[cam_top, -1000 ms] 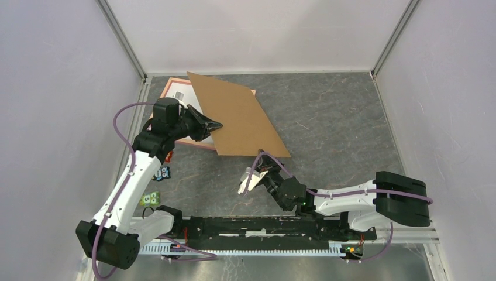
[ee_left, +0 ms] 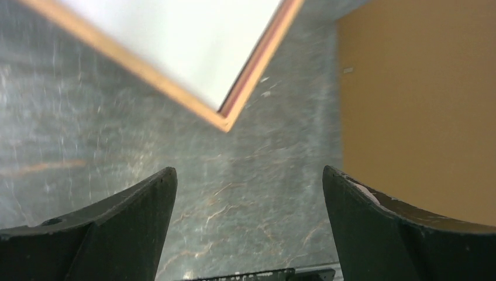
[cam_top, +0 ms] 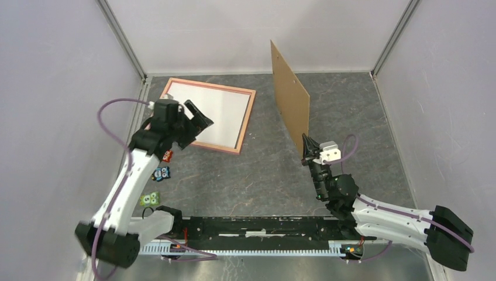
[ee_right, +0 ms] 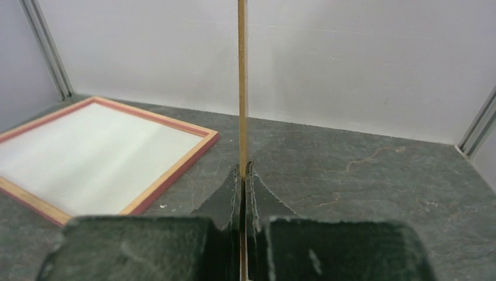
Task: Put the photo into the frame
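Observation:
A thin brown board (cam_top: pixel 291 93) stands steeply on edge above the table in the top view, its lower corner clamped by my right gripper (cam_top: pixel 306 153). In the right wrist view the board (ee_right: pixel 243 88) is seen edge-on between the shut fingers. The wooden frame (cam_top: pixel 245 123) lies flat at the back left, with a white sheet (cam_top: pixel 216 108) inside it. My left gripper (cam_top: pixel 199 121) hides the frame's front left corner in the top view, its fingers (ee_left: pixel 137 216) wide apart with nothing between them. I see no separate photo.
Left of the bare mid-table lie a red packet (cam_top: pixel 167 156), a blue packet (cam_top: pixel 161 174) and a green packet (cam_top: pixel 150 199). White walls (cam_top: pixel 263 35) close in the back and both sides. Grey table (cam_top: pixel 357 129) is clear at the right.
A second ago both grippers were shut on the board. The left has let go and opened; the right has carried the board to the right and turned it more edge-on to the top view.

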